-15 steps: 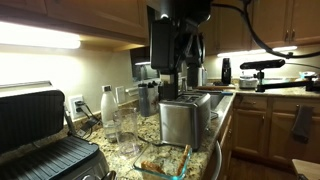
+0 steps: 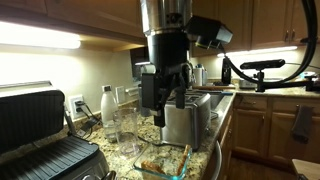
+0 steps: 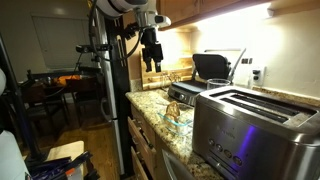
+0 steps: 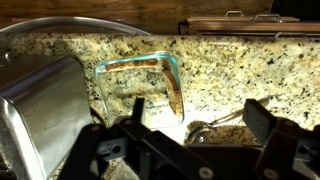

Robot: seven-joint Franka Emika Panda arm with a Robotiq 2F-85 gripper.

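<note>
Above the counter hangs my gripper, its fingers open with nothing between them. Below it in the wrist view lies a clear glass dish (image 4: 125, 92) with a bluish rim. One long brown piece (image 4: 173, 92) lies along the dish's right side, and another brown piece (image 4: 130, 63) runs along the side at the top of the view. A silver toaster (image 3: 225, 145) stands next to the dish. Exterior view 1 has the gripper (image 2: 168, 108) well above the dish (image 2: 172, 171), touching nothing.
Metal utensils (image 4: 228, 118) lie on the granite beside the dish. An open black grill (image 2: 45, 118), a white bottle (image 2: 108, 104) and clear glassware (image 2: 128, 132) occupy the back of the counter. The counter drops off at its front edge (image 4: 220, 38).
In exterior view 1 my gripper has come down over the past second, lower in front of the toaster. The dish, brown pieces and toaster have stayed where they were.
</note>
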